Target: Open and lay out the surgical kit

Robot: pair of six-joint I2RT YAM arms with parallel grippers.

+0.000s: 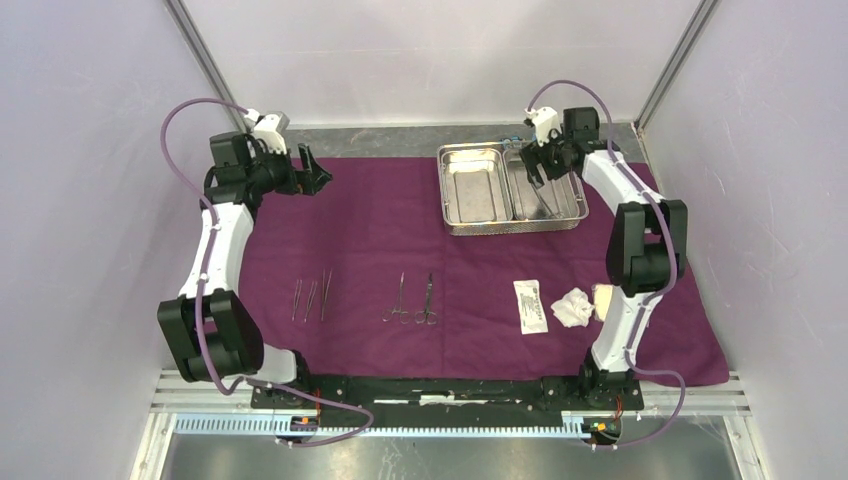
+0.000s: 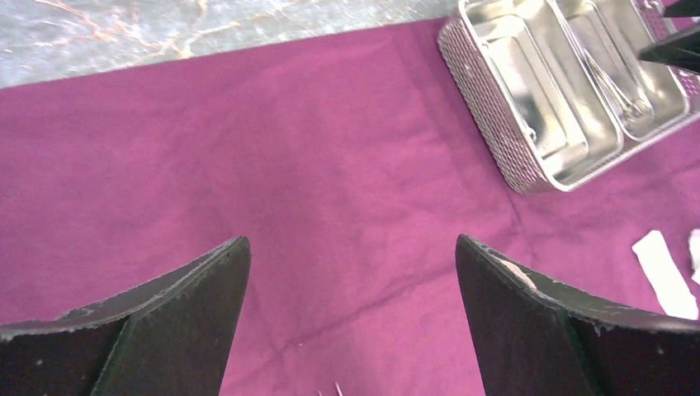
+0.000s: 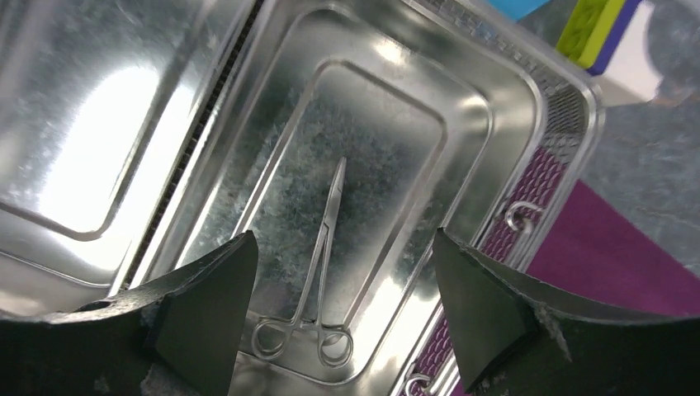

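Observation:
The metal tray (image 1: 475, 230) has two compartments and stands at the back right of the purple cloth. One pair of scissor-handled forceps (image 3: 321, 264) lies in its right compartment, ring handles toward the front. Above that compartment my right gripper is open, the forceps visible below and between its fingers, untouched. Over bare cloth at the left hangs my left gripper, open and empty. Slim tweezer-like instruments (image 1: 311, 298) lie in a row at the front left. Two ring-handled tools (image 1: 401, 300) rest side by side at front centre.
At the front right lie a white packet (image 1: 530, 306), a crumpled gauze (image 1: 573, 308) and a pale pad (image 1: 602, 300) partly hidden by the right arm. A yellow-green and white item (image 3: 598, 37) sits behind the tray. The cloth's middle left is clear.

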